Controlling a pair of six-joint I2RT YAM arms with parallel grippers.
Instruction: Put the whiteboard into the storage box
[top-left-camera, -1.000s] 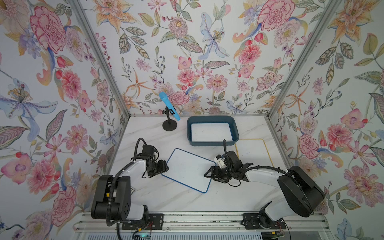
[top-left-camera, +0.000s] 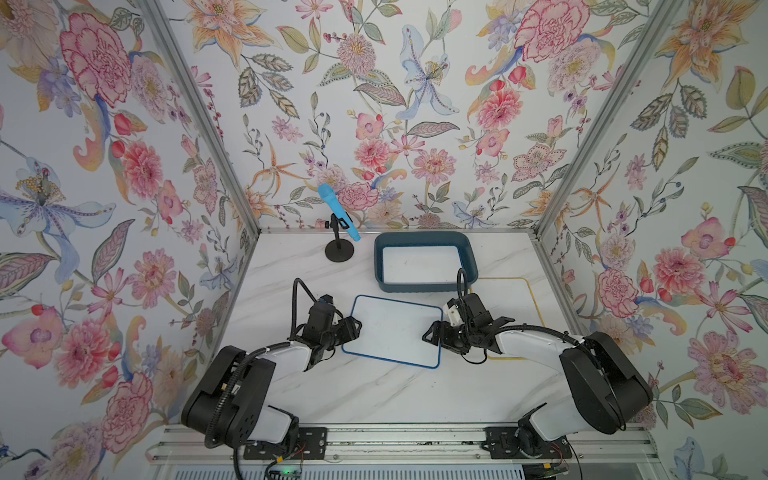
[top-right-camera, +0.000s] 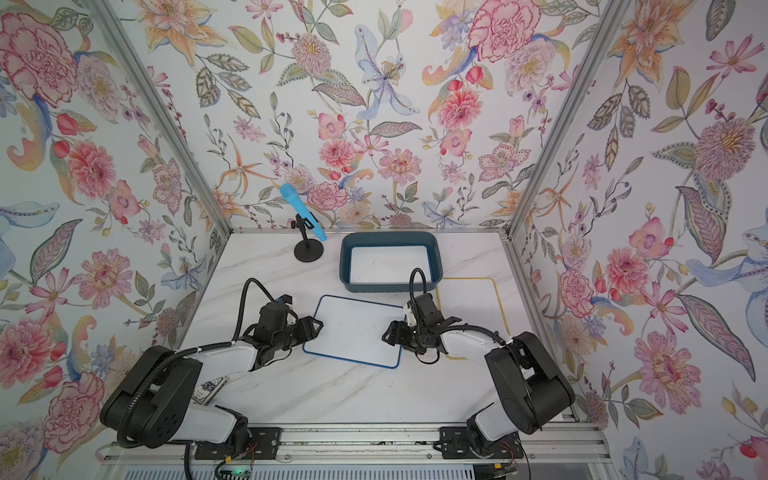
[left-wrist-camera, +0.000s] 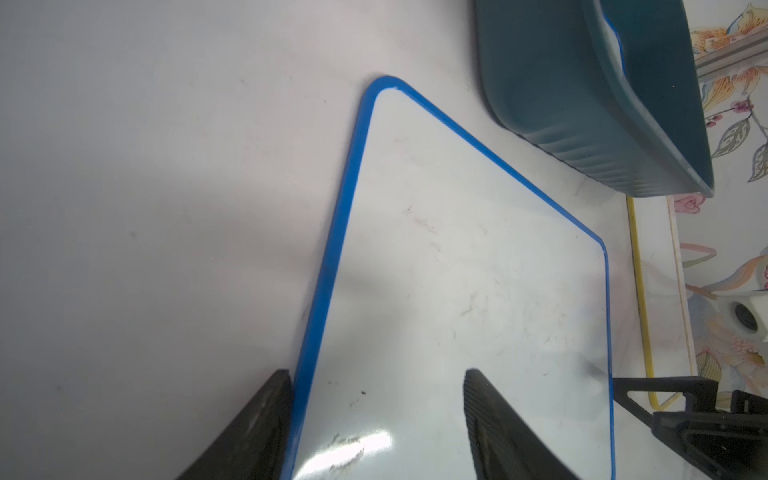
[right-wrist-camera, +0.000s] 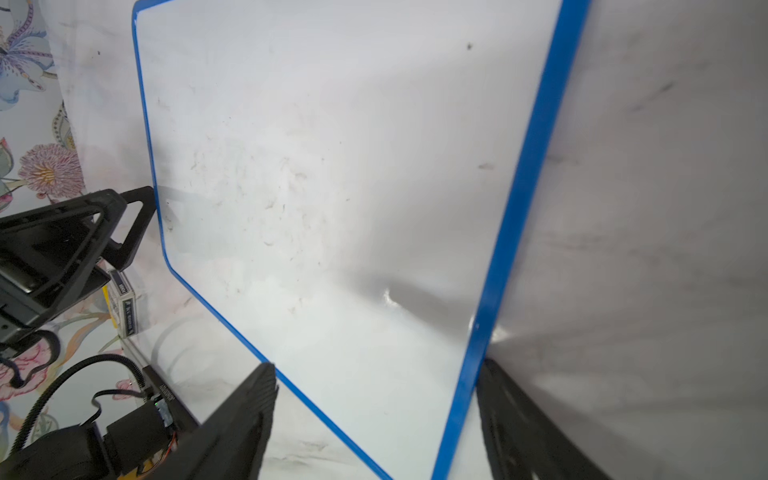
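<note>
The whiteboard (top-left-camera: 391, 331) with a blue rim lies flat on the table below the storage box (top-left-camera: 425, 287), a teal bin with a white bottom. My left gripper is at the board's left edge, fingers apart, the blue rim by one finger. My right gripper is open at the board's right edge, one finger at the rim. Both grippers are low over the board, and neither visibly has it lifted.
A blue microphone (top-left-camera: 338, 209) on a black stand (top-left-camera: 339, 251) stands left of the box. A yellow-edged board (top-left-camera: 524, 288) lies at the right, partly behind my right arm. The table's front strip has a small white printed box on it by my left arm's base.
The whiteboard has shifted right and turned slightly toward level with the box. Both grippers have moved right along with it, the left one more noticeably.
</note>
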